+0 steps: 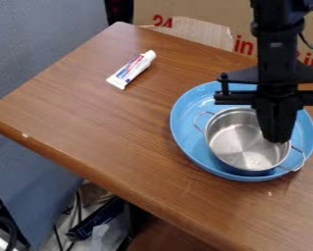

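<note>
A steel pot (240,147) with two side handles sits on a light blue plate (190,113) at the right of the table. My black gripper (277,125) hangs over the back right part of the pot, its lower end overlapping the pot's rim from this view; whether it touches, and how the fingers stand, I cannot tell. A toothpaste tube (130,71) lies apart on the wooden table toward the back left.
The wooden table (93,127) is otherwise clear across its middle and left. A cardboard box (198,12) stands behind it, a grey padded panel (27,39) at the left, and cables lie below the table's front left edge.
</note>
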